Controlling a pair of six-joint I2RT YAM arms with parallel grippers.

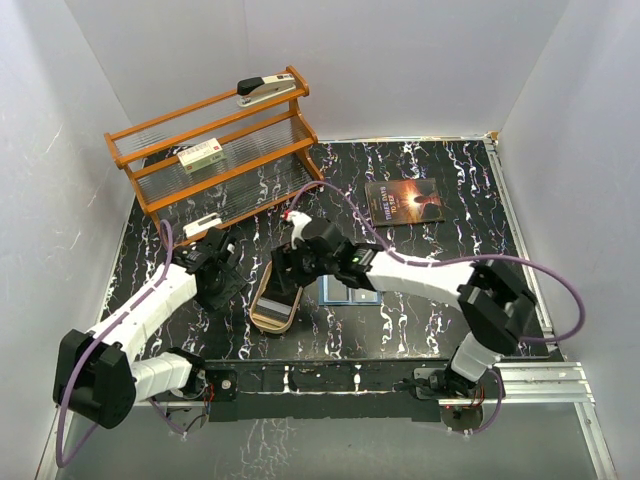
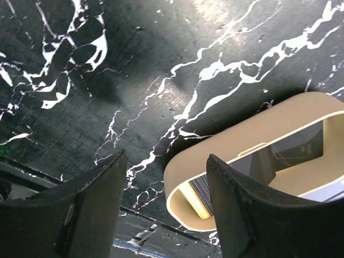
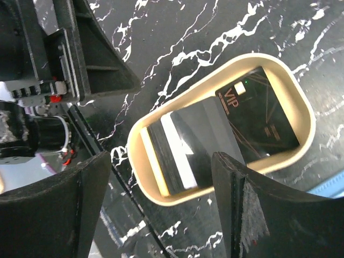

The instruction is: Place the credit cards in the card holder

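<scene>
The beige oval tray holds dark cards, among them a black VIP card and a striped dark stack. My right gripper hovers over this tray, part open, with nothing seen held. My left gripper is over the bare marble just left of the tray, part open and empty. In the top view, a blue card holder with grey slots lies right of the tray, partly under the right arm.
A wooden rack with a stapler and a box stands at the back left. A book lies at the back right. White walls bound the dark marble board.
</scene>
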